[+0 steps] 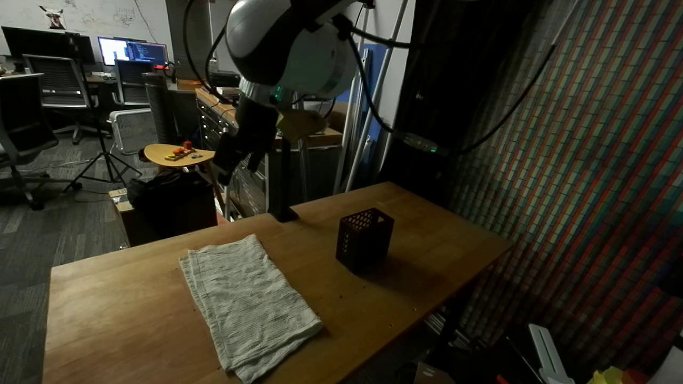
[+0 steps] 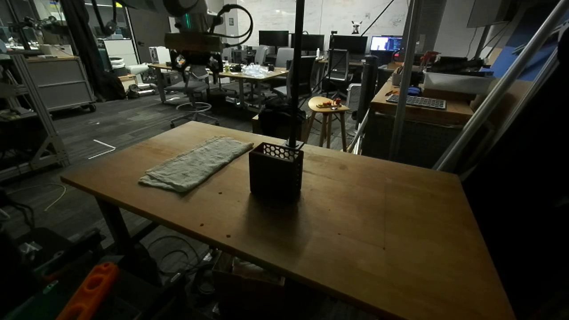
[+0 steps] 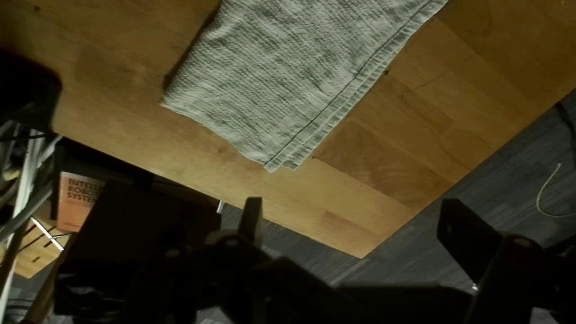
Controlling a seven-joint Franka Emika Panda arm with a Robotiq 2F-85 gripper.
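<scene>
A pale grey-green towel lies folded flat on the wooden table, its edges slightly uneven. The wrist view has one end of this towel in its upper middle. My gripper is open, with no object between its fingers. In exterior view 1 the gripper hangs high above the table, well clear of the towel. From the other side, exterior view 2 has the gripper up in the air, beyond and above the towel.
A black basket with hexagonal holes stands upright on the table, apart from the towel. Close to the table's edge rises a dark vertical post. Bare tabletop stretches out on the basket's other side.
</scene>
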